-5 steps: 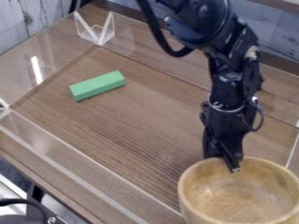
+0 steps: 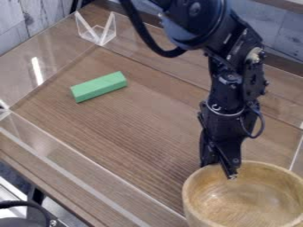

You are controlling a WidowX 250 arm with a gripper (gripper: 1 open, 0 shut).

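My black arm reaches down from the top, its gripper (image 2: 225,160) just at the back-left rim of a large tan bowl (image 2: 243,203) in the lower right. The fingertips are small and dark against the rim, so I cannot tell whether they are open or shut, or whether they touch it. A green block (image 2: 98,86) lies on the wooden table (image 2: 112,133) at the upper left, well away from the gripper.
A clear plastic piece (image 2: 98,27) stands at the back left. A grey panelled wall lines the back. The middle and left of the table are mostly clear; dark cables show at the lower left edge.
The gripper has shifted slightly to the left along the bowl's rim, and the arm's angle has changed a little. The bowl and green block look unmoved.
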